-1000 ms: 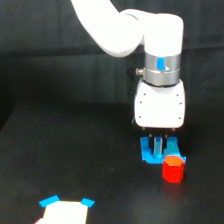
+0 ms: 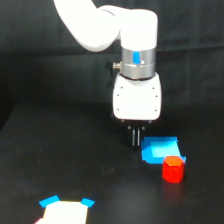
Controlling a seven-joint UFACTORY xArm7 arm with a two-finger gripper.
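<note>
My gripper (image 2: 136, 136) points down near the middle of the view, left of the blue patch and apart from it. Its two thin fingers stand close together, and I cannot tell whether they are fully shut or hold anything small. The bright blue patch (image 2: 158, 148) lies flat on the dark surface. A red block (image 2: 173, 170) with a six-sided top stands at its near right edge, covering that corner of the patch.
At the bottom left is a white sheet or board (image 2: 65, 213), cut off by the frame, with pieces of blue tape (image 2: 88, 202) at its corners. The dark table (image 2: 60, 150) is clear on the left and in the middle.
My arm has moved left and a little up, from over the blue patch to beside it. More of the patch shows. The red block and the white sheet have not moved.
</note>
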